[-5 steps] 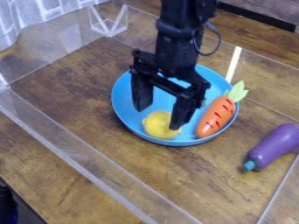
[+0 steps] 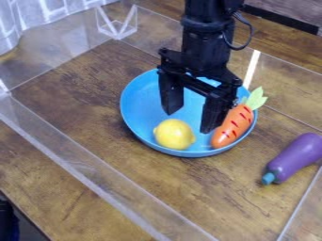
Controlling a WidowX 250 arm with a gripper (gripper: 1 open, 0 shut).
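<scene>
My black gripper (image 2: pixel 195 104) is open above a blue bowl (image 2: pixel 141 113) in the middle of the view, one finger toward the left, the other over the right side beside the carrot. A yellow lemon-like object (image 2: pixel 174 134) lies in the front of the bowl below the gripper, clear of its fingers. An orange carrot with a pale green top (image 2: pixel 232 125) lies at the bowl's right.
A purple eggplant (image 2: pixel 295 157) lies on the wooden table (image 2: pixel 151 198) outside the bowl at the right. Clear plastic edges run along the left and back. The table left of and in front of the bowl is free.
My gripper has moved to the right and slightly up, away from the yellow object, which is now more fully visible. The objects appear to stay in place.
</scene>
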